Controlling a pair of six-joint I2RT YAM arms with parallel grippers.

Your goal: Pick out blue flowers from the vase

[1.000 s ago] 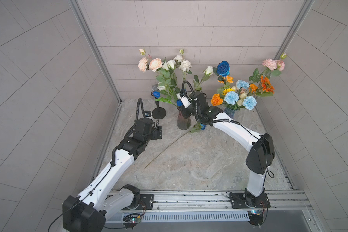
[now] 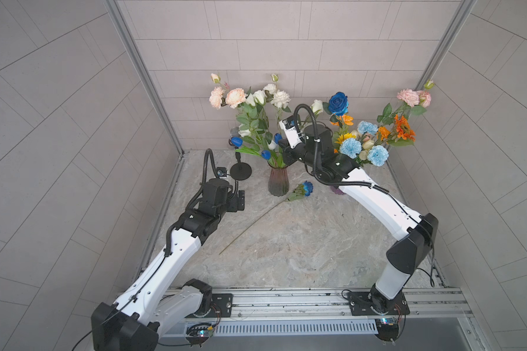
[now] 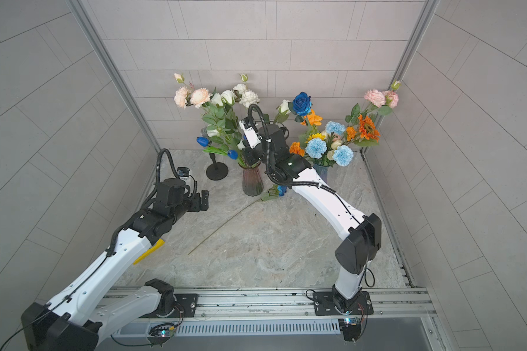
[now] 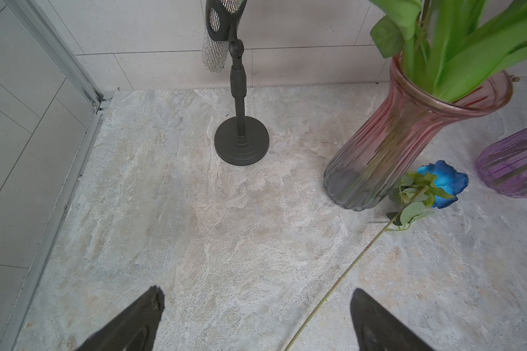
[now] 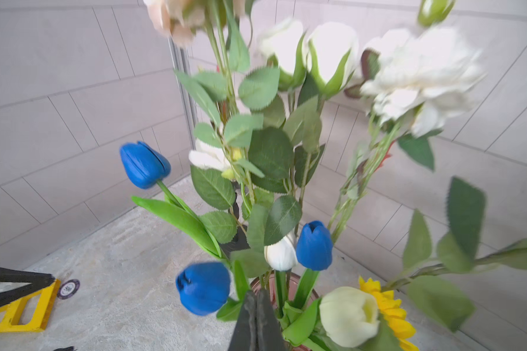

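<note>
A ribbed pinkish vase (image 4: 386, 134) holds white and peach flowers with several blue tulips. In the right wrist view, one blue tulip (image 5: 203, 287) hangs low, left of my right gripper. That gripper is shut with nothing between its fingers, and the tulip is outside them. Another tulip (image 5: 314, 245) stands to the right, and a third tulip (image 5: 144, 164) leans far left. A blue rose (image 4: 443, 182) lies on the table beside the vase, its long stem reaching toward the front. Over bare table, my left gripper is open and empty.
Right of the first vase, a second bouquet (image 3: 328, 143) includes a blue rose (image 3: 302, 103) and light blue flowers. A black microphone stand (image 4: 241, 140) is left of the vase. The front of the table is mostly clear.
The fingers of my right gripper closed next to the low blue tulip without catching it. My right gripper has drawn back and to the right, away from the vase. My right gripper is now farther to the right of the low tulip than it was. My left arm has barely moved.
</note>
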